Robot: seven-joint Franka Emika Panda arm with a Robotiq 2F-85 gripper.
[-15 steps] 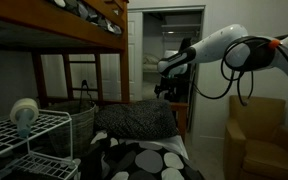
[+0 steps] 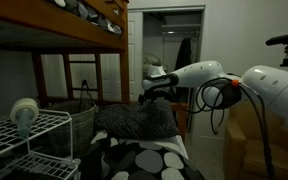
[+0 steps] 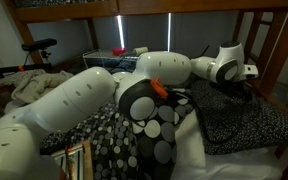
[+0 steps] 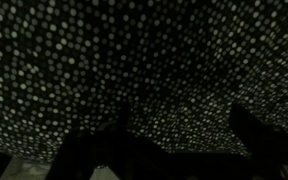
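A dark pillow with small pale dots [image 2: 134, 123] lies on the bed, and its dotted fabric [image 4: 134, 60] fills most of the wrist view. My gripper [image 2: 147, 97] hangs at the pillow's upper edge, pointing down. In the wrist view the dark fingers of the gripper stand wide apart at the bottom, with no fabric pinched between them. Whether the fingertips touch the pillow cannot be told. From the other side, the pillow [image 3: 219, 108] lies beneath my wrist.
A black blanket with large pale dots [image 2: 144, 160] covers the front of the bed. A white wire rack [image 2: 49, 125] and a woven basket [image 2: 82, 125] stand left. The wooden bunk frame [image 2: 59, 37] overhangs there. An armchair [image 2: 259, 140] is at right.
The arm has come down and leftward, bringing my gripper from above and beyond the pillow to its upper edge. The pillow and blanket look unmoved.
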